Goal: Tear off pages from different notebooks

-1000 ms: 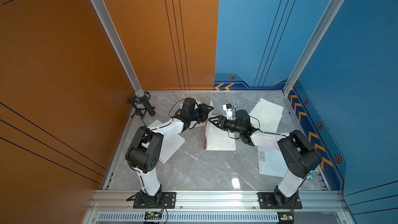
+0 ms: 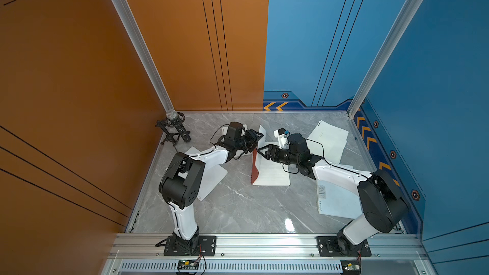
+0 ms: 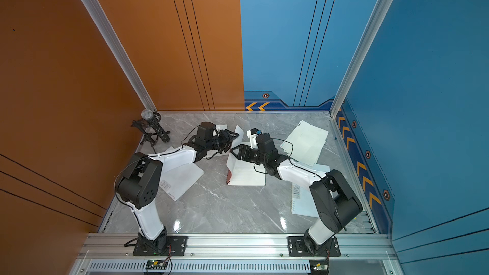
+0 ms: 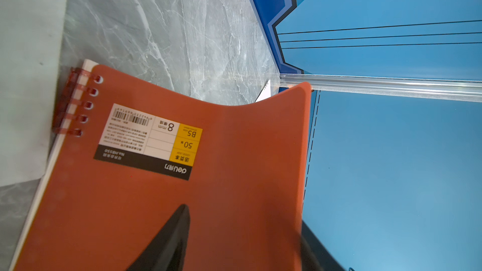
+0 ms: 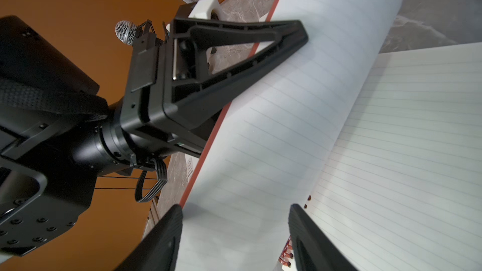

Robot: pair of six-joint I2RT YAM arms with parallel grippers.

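An open spiral notebook lies mid-table, its lined right-hand page (image 5: pixel 411 150) flat. Its red cover (image 4: pixel 211 180) stands raised on the left, bowed, with lined sheets (image 5: pixel 271 135) against its inner side. My left gripper straddles the cover and sheets near the raised free edge. One finger (image 5: pixel 251 65) shows on the lined side; the fingers look part open, not clamped. My right gripper is open close in front of the raised sheets, over the binding. Its fingers (image 5: pixel 155 241) stand well apart, nothing clearly gripped between them. The red rings (image 5: pixel 287 251) show between them.
White sheets lie at the left (image 2: pixel 211 180). On the right are a lined pad (image 2: pixel 330 140) and a pale blue notebook (image 2: pixel 338 198). A microphone on a stand (image 2: pixel 178 127) occupies the back left. Bare table lies in front of the open notebook.
The raised cover and sheets have shifted slightly right, showing more red low at the spine. My left gripper has edged right. The right arm's elbow has swung outward, its gripper shifting slightly.
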